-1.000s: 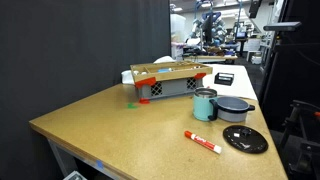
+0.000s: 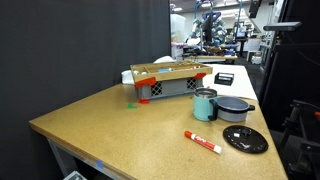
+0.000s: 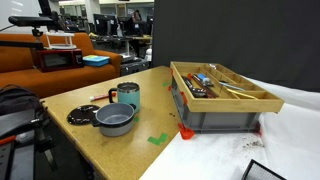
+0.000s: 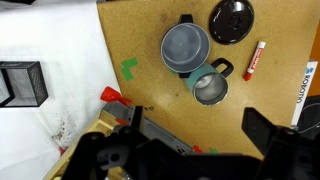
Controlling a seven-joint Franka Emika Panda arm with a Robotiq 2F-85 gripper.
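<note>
A grey pot [image 4: 185, 47] with black handles stands on the wooden table, touching or nearly touching a teal mug [image 4: 210, 88]. The pot looks empty from above. Close to them lies a round black lid [image 2: 245, 139], flat on the tabletop. A red and white marker [image 2: 203, 142] rests on its side, apart from the lid. High above the table, my gripper is open, its dark fingers wide apart at the bottom of the wrist view. Nothing shows between them, and no object is touched.
A grey crate topped by a wooden tray [image 3: 222, 104] of tools stands at the table's back. White cloth [image 3: 210, 160] and a black mesh box [image 4: 23, 84] lie beyond the pot. Green tape pieces [image 4: 129, 68] mark the table. Its left half [image 2: 105, 125] is clear in exterior view 1.
</note>
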